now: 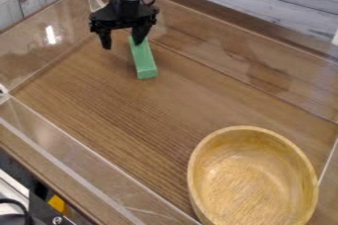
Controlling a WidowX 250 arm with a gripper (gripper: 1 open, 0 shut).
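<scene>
My black gripper is at the top left of the camera view, its fingers pointing down just above the upper end of a green block that lies on the wooden table. Whether the fingers touch the block or how far apart they stand is hard to tell at this size.
A large wooden bowl sits at the lower right. The middle and right of the table are otherwise clear. A pale plank wall runs along the back, and cables lie beyond the table's lower-left edge.
</scene>
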